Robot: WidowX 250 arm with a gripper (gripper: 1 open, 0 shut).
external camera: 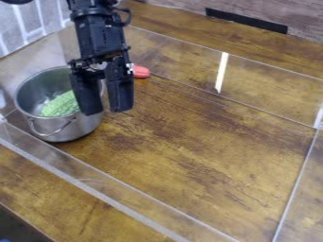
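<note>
My black gripper (104, 91) hangs open over the right side of a steel pot (64, 125), its two fingers apart with nothing visible between them. Inside the pot lies a green textured object (59, 105), partly hidden by the pot's wall and the gripper. Behind the gripper, to its right, a small red object (140, 73) lies on the wooden table.
The wooden table (202, 151) is bare across the middle and right. Clear panel edges or pale strips run along the front left, the back and the right side.
</note>
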